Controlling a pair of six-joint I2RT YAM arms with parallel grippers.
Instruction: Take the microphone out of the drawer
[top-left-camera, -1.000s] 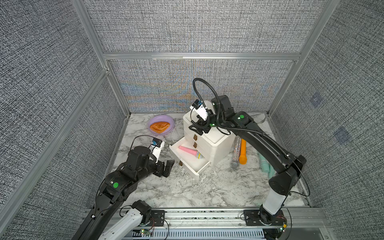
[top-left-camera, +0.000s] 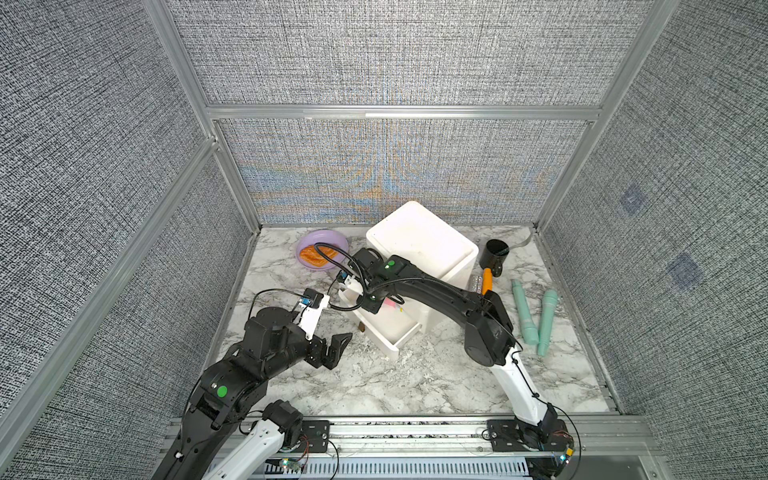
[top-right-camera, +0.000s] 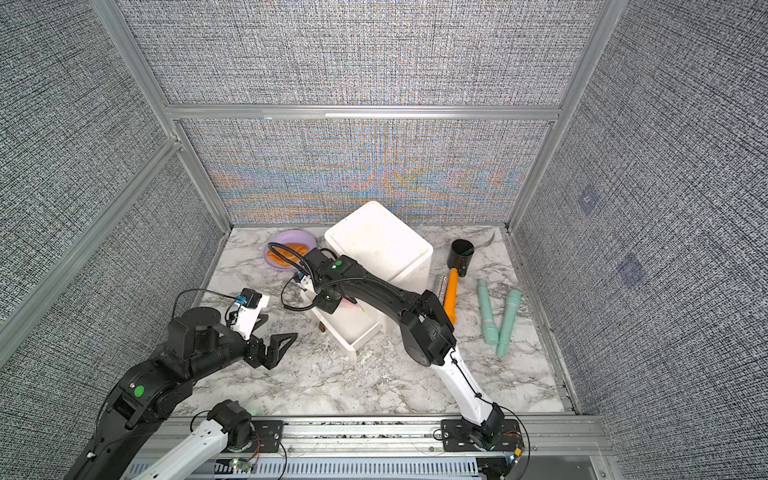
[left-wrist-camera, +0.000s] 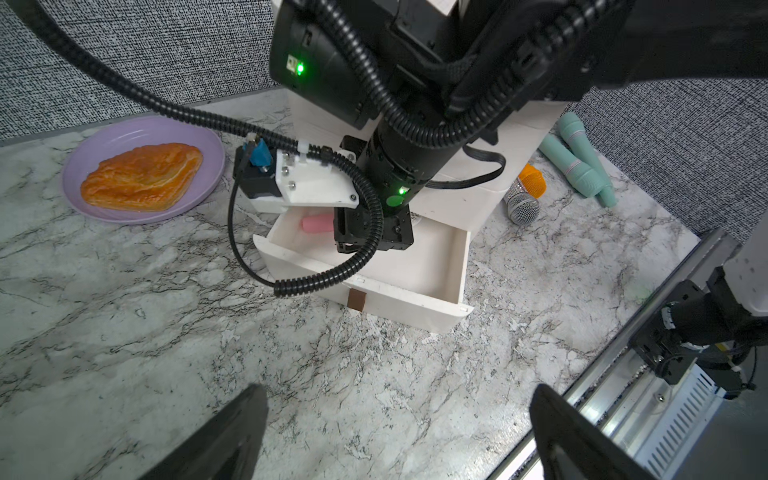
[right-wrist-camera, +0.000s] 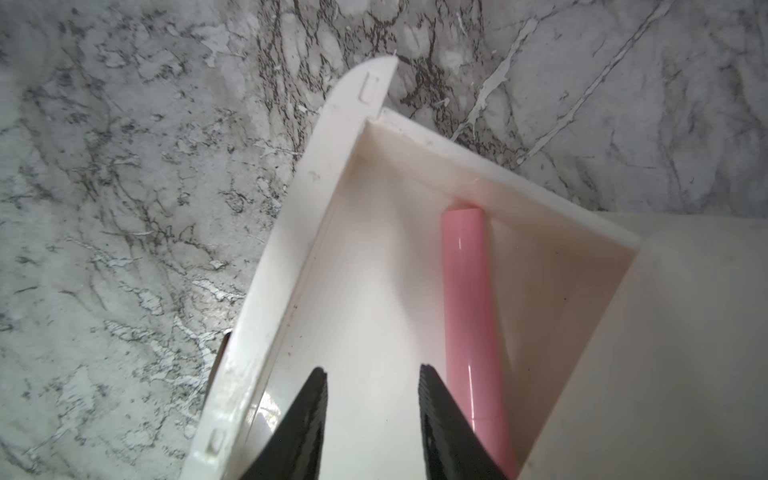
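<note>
A pink microphone (right-wrist-camera: 468, 312) lies in the pulled-out white drawer (right-wrist-camera: 344, 320), along its inner side; its head end is out of the right wrist view. My right gripper is over the drawer, its fingers (right-wrist-camera: 308, 408) parted with only bare drawer floor visible between them. The microphone handle shows just beside and behind the right-hand finger. In the left wrist view my right arm covers most of the microphone, leaving a pink end (left-wrist-camera: 317, 223) in sight. My left gripper stands open and empty over the marble table, in front of the drawer.
The white cabinet (top-left-camera: 424, 240) rises directly behind the drawer. A purple plate (top-left-camera: 334, 237) with a pastry lies to the left. On the right are a black mug (top-left-camera: 494, 254), an orange microphone (top-right-camera: 451, 296) and green ones (top-right-camera: 509, 320). The front table is clear.
My right arm has swung left and down from above the cabinet to over the drawer, now covering much of the pink microphone. The left arm has barely shifted.
</note>
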